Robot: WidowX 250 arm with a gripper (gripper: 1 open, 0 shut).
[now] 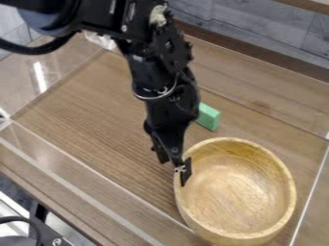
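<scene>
My black gripper (178, 165) hangs down at the centre, shut, its fingertips at the left rim of a round wooden bowl (236, 197). Nothing clearly shows between the fingers. A green block (209, 117) lies on the wooden table behind the gripper, just to its right, partly behind the arm. The bowl is empty as far as it shows.
The wooden table (90, 135) has clear room to the left and at the back right. A grey plank wall (257, 34) runs along the back. A black cable and white items lie past the table's front left edge.
</scene>
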